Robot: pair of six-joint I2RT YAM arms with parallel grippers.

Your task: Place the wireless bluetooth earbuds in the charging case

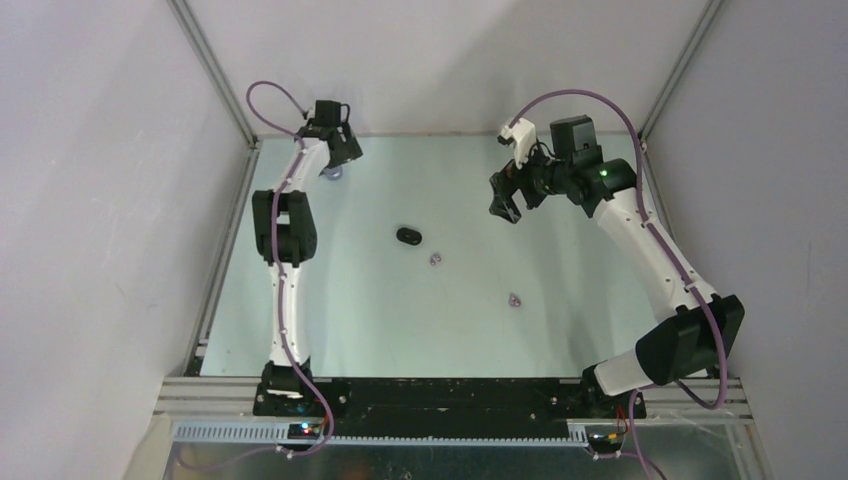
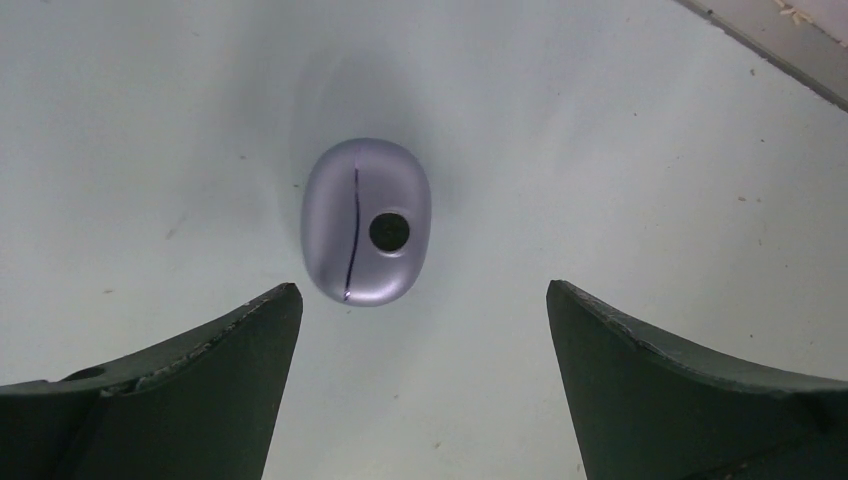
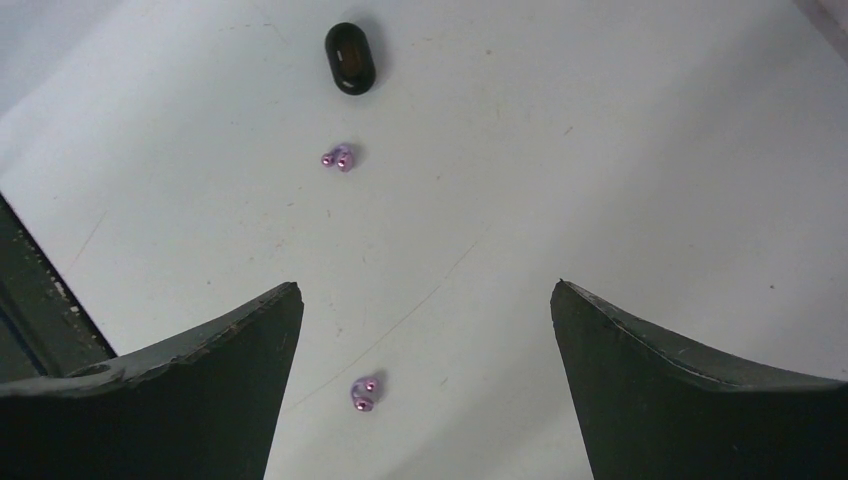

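Note:
My left gripper (image 1: 342, 142) is open at the back left, above a small lilac rounded case (image 2: 330, 225) with a dark round spot and a seam, seen between its fingers in the left wrist view. A black oval case (image 1: 409, 236) lies mid-table. Just right of and below it is a small lilac earbud piece (image 1: 436, 259); another lilac earbud piece (image 1: 515, 300) lies farther toward the front right. My right gripper (image 1: 505, 200) hangs open over the right half, nothing between its fingers; both earbud pieces show in the right wrist view.
The pale table (image 1: 360, 320) is mostly clear. Walls stand at the back and both sides, with metal rails along the edges and a dark strip at the front.

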